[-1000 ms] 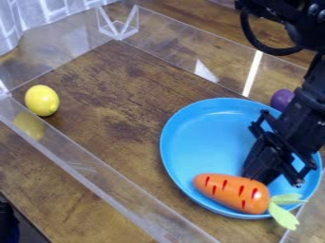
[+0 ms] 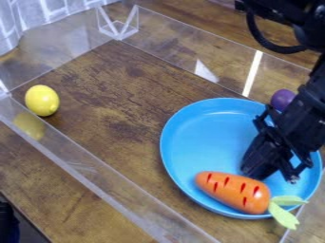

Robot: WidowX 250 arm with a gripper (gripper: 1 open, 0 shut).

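A blue plate (image 2: 197, 138) sits at the right of the wooden surface. On its lower part lies an orange toy carrot (image 2: 235, 190) with red stripes and pale green leaves hanging past the plate's rim. My black gripper (image 2: 258, 166) comes in from the right, low over the plate just above and behind the carrot. It is shut, with nothing visible between its fingers, though its tips are dark and hard to make out.
A yellow lemon (image 2: 42, 100) lies at the left. A purple round object (image 2: 280, 101) is behind the plate, partly hidden by the arm. Clear plastic walls border the wooden surface, whose left middle is bare.
My gripper has shifted slightly over the plate, near the carrot. The carrot and plate look almost unchanged.
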